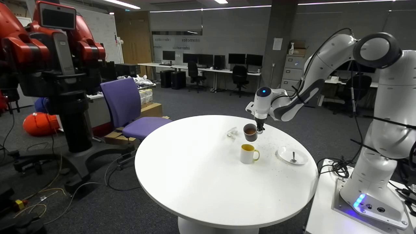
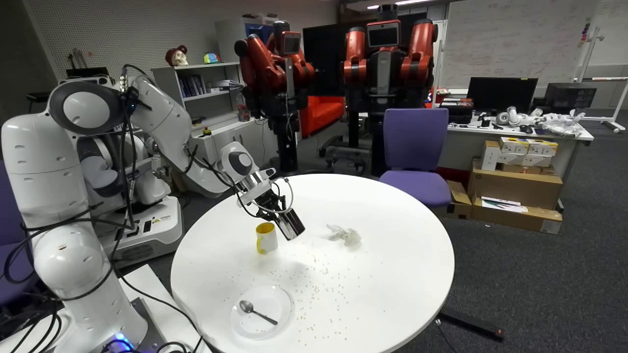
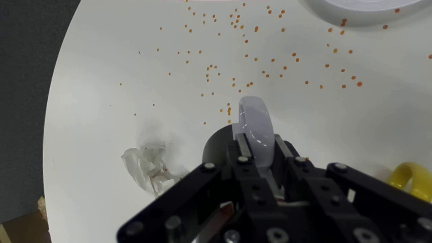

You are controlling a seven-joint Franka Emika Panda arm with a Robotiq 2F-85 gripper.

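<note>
A dark mug (image 1: 250,134) with brown contents hangs tilted above the table, its handle (image 3: 257,129) pinched between the fingers of my gripper. In exterior view 2 the mug (image 2: 290,225) leans with its lower part toward the right, and my gripper (image 2: 272,214) is behind its upper end. Standing upright on the table, a white mug with a yellow inside and handle (image 1: 247,155) is just in front of the held one in exterior view 1. Most of the dark mug's body (image 3: 216,147) is hidden by my fingers in the wrist view.
Small orange grains lie scattered over the white table (image 1: 187,167). A white plate (image 2: 283,300) holds a spoon (image 2: 257,312). Crumpled tissue (image 2: 345,235) lies near the held mug. In exterior view 1, the table's left and front are clear.
</note>
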